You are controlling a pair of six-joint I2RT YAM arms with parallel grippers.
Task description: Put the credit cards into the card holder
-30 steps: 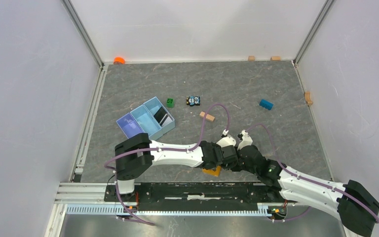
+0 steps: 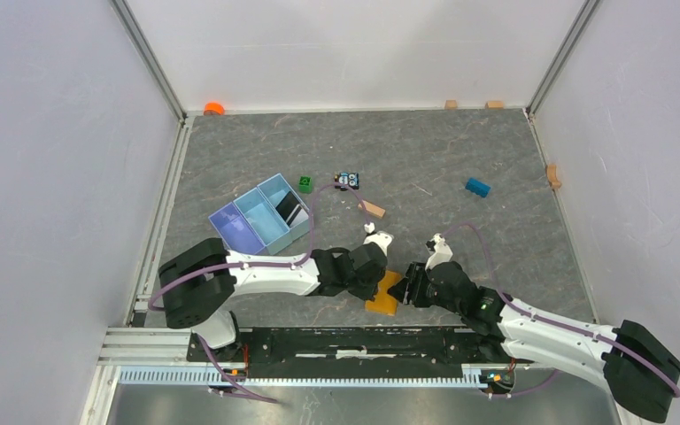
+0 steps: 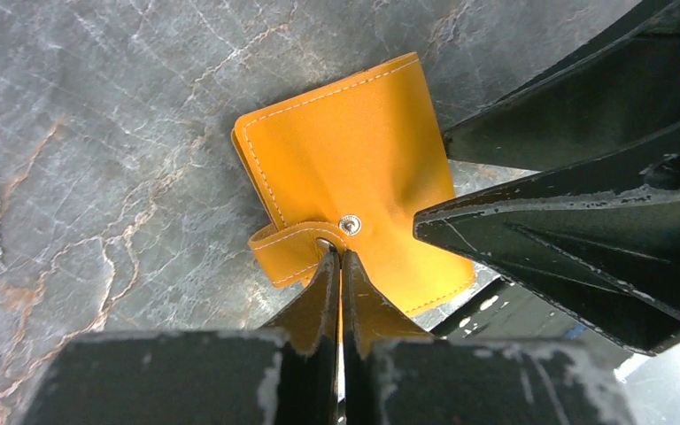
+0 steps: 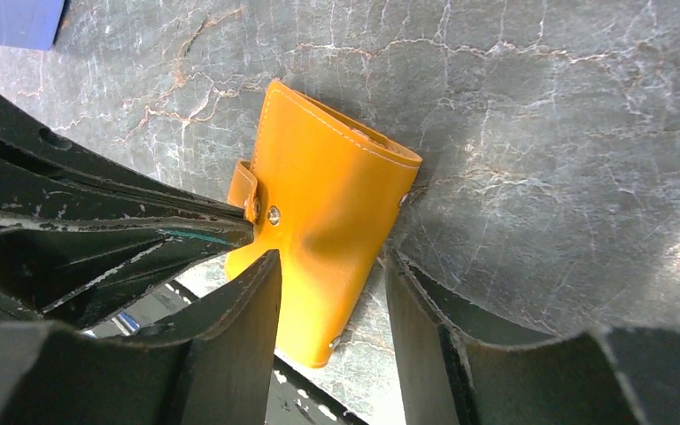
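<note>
The orange leather card holder (image 3: 354,150) lies on the grey table in front of the arms, folded, its snap stud showing. My left gripper is shut on the holder's strap (image 3: 288,252), whose end is pinched between its fingertips. Open, my right gripper hangs over the holder (image 4: 323,195), whose lower part shows between its fingers. Dark and white flat pieces, perhaps the cards (image 2: 288,205), sit in the right compartment of the blue box (image 2: 239,192). The inside of the holder is hidden.
Beyond the arms lie a green block (image 2: 305,184), a small dark blue item (image 2: 347,181), a wooden block (image 2: 372,209) and a blue brick (image 2: 477,187). Both grippers are close together at the holder. The table's far right side has free room.
My left gripper has moved left, away from the right gripper, uncovering more of the holder. The right arm and the blue box stay where they were.
</note>
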